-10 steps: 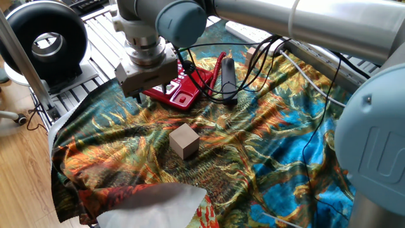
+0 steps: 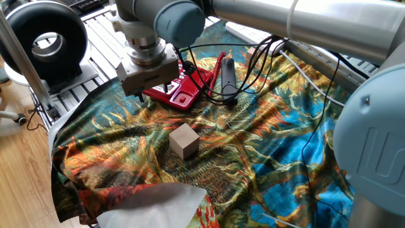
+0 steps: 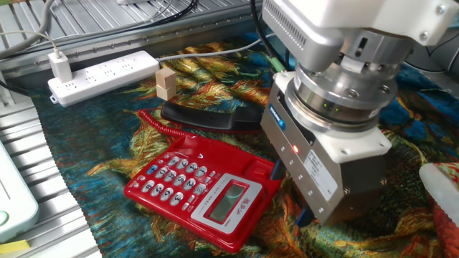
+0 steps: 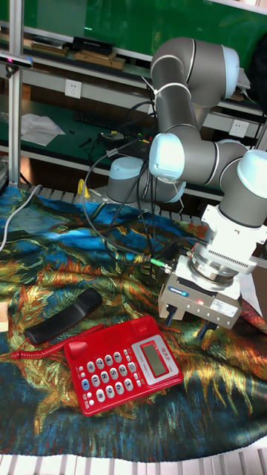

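Observation:
A red desk phone (image 3: 204, 188) lies on the patterned cloth, its keypad and small display facing up and its cradle empty. Its black handset (image 3: 208, 117) rests on the cloth alongside, joined by a red coiled cord (image 3: 159, 123). My gripper (image 4: 188, 322) hangs above the cloth at the phone's display end, pointing down. Its two dark fingers (image 4: 205, 329) stand well apart with nothing between them. In exterior view 1 the gripper (image 2: 154, 92) partly covers the phone (image 2: 180, 95), and the handset (image 2: 228, 81) shows behind loose black cables.
A wooden cube (image 2: 184, 140) sits on the cloth, with open cloth around it. Small wooden blocks (image 3: 166, 84) stand by a white power strip (image 3: 107, 77). Black cables (image 2: 250, 69) droop from the arm near the handset. Pale sheet material (image 2: 155, 206) covers the cloth's near edge.
The gripper has shifted only very slightly to the right in exterior view 1 over the last second. Phone, handset and cube have stayed where they were.

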